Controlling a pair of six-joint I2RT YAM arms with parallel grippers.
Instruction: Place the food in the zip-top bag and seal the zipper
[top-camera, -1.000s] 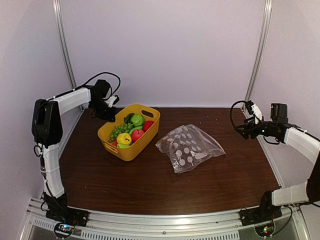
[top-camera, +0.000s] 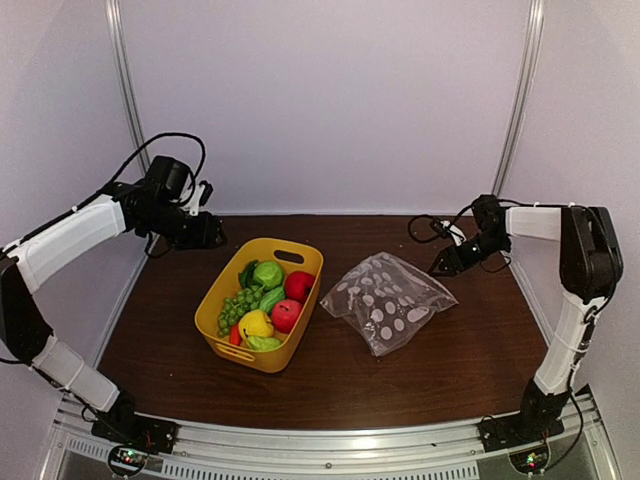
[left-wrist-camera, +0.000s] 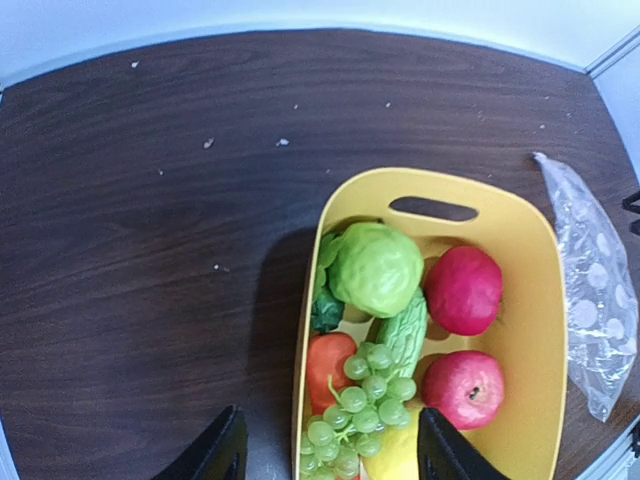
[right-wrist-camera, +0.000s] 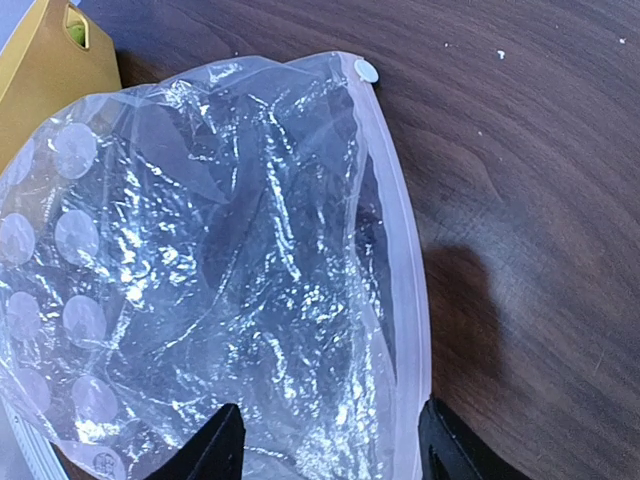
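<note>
A clear zip top bag (top-camera: 388, 300) with pale dots lies flat and empty on the table. Its zipper edge (right-wrist-camera: 400, 240) runs along the right side in the right wrist view. Food fills a yellow basket (top-camera: 308, 262): a green cabbage (left-wrist-camera: 376, 268), red apples (left-wrist-camera: 462, 388), green grapes (left-wrist-camera: 355, 412) and a yellow pepper (top-camera: 255, 324). Left of the basket and above the table, my left gripper (top-camera: 212, 236) stands part open with nothing between its fingers. My right gripper hangs over the bag's zipper side, fingers apart and empty.
Bare dark table (top-camera: 410, 385) extends in front of the bag and left of the basket. A narrow gap separates basket and bag. Pale walls (top-camera: 330, 110) close off the back and sides.
The basket came toward the front, and the bag shifted slightly with it. My left gripper has drawn back left, away from the basket. My right gripper moved left to the bag.
</note>
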